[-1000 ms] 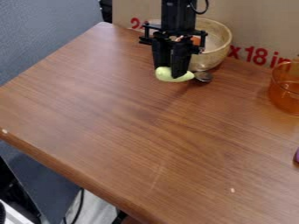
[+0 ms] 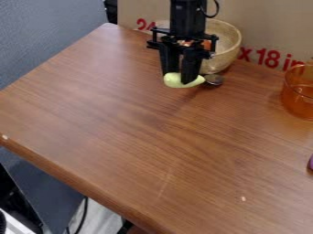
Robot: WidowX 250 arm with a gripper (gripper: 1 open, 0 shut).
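My black gripper (image 2: 184, 71) reaches down at the top centre of the view, its fingertips low at a pale yellow-green oblong object (image 2: 184, 80). That object lies at the front of a beige bowl (image 2: 222, 55) and is the handle of a spoon with a small metal head. The gripper's body hides part of the bowl and its contents. Whether the fingers are closed on the pale object is hard to tell.
An orange translucent container (image 2: 299, 93) stands at the right edge, with a purple item (image 2: 309, 164) partly in view below it. A cardboard backdrop (image 2: 263, 27) stands behind. The wooden table (image 2: 134, 146) is clear at the front and left.
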